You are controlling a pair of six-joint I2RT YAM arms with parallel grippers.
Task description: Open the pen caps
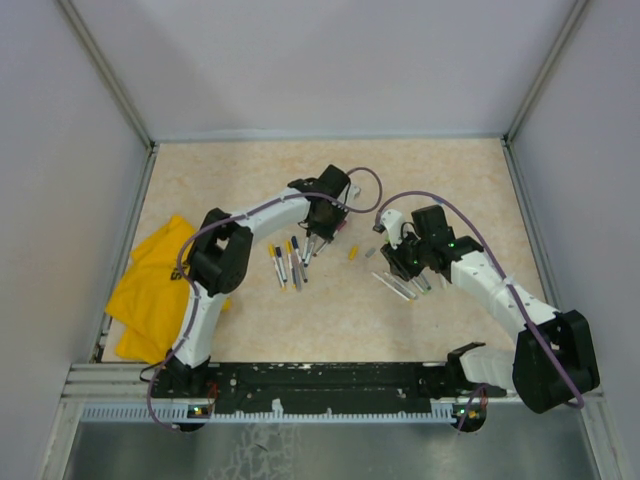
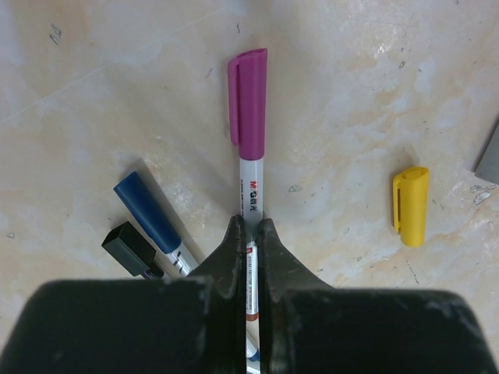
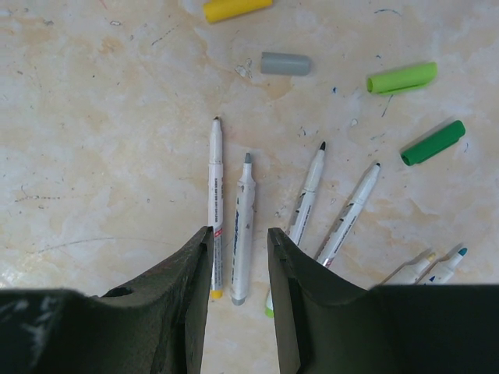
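Note:
A white pen with a purple cap (image 2: 251, 105) runs straight between the fingers of my left gripper, which is shut on its white barrel. The cap is on and points away from the gripper. Beside it lie a blue-capped pen (image 2: 146, 210) and a black-capped pen (image 2: 131, 249). My right gripper stands open above the table, empty. Below it are uncapped pens, among them a grey-tipped pen (image 3: 243, 234) and a black-tipped pen (image 3: 216, 179).
Loose caps lie on the table: yellow (image 2: 411, 206), grey (image 3: 285, 64), light green (image 3: 402, 78) and dark green (image 3: 433, 142). More capped pens (image 1: 281, 267) rest left of centre. A yellow cloth (image 1: 150, 285) covers the left side. The front middle is clear.

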